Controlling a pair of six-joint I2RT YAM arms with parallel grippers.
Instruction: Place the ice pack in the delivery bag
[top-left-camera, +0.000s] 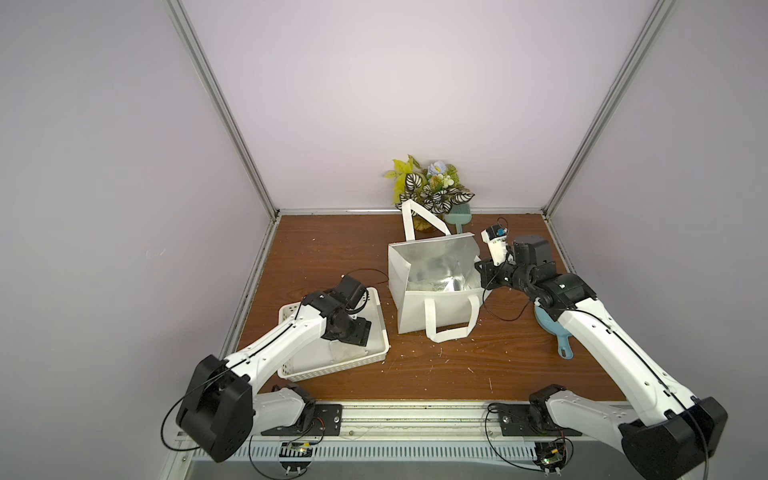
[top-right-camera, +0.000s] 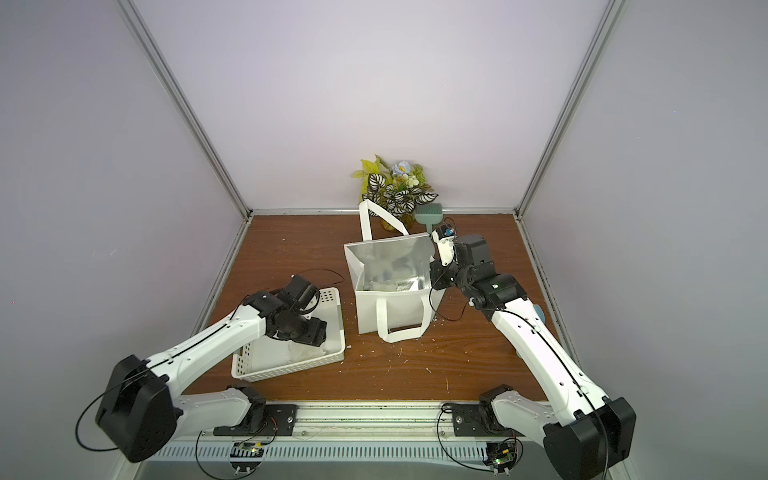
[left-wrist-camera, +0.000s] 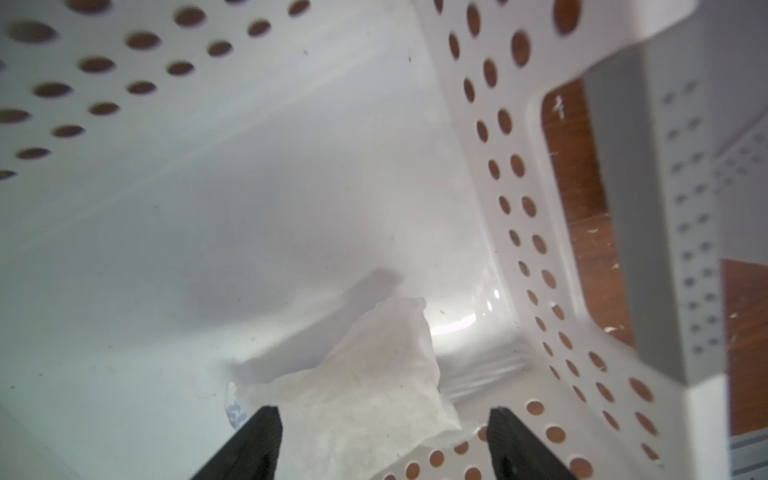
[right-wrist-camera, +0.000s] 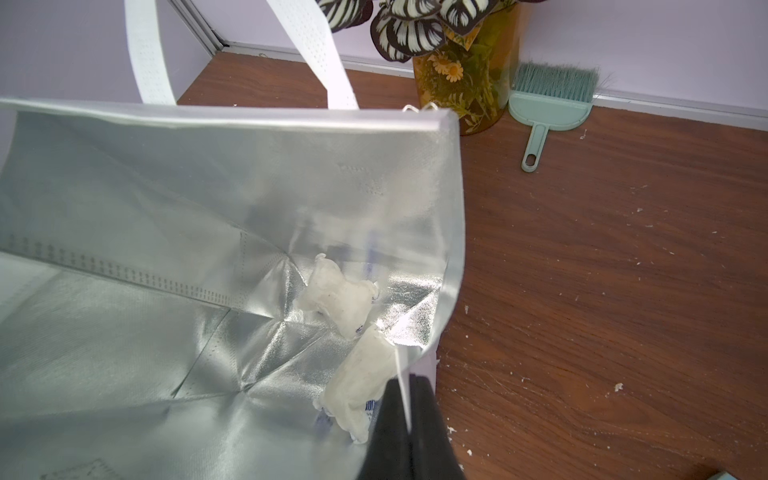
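A white ice pack (left-wrist-camera: 352, 400) lies in the white perforated basket (top-left-camera: 320, 372). My left gripper is over it, fingers apart on either side of the pack's upper part, nothing visibly held. The silver-lined delivery bag (top-left-camera: 412, 312) stands open at the middle of the table, with two ice packs (right-wrist-camera: 336, 296) (right-wrist-camera: 356, 384) inside. My right gripper is shut on the thin edge of the bag's right side.
Flowers in a vase (right-wrist-camera: 456, 80) and a green brush (right-wrist-camera: 548, 112) stand at the back. A blue dustpan (top-left-camera: 552, 324) lies right of the bag, under the right arm. The back left of the table is clear.
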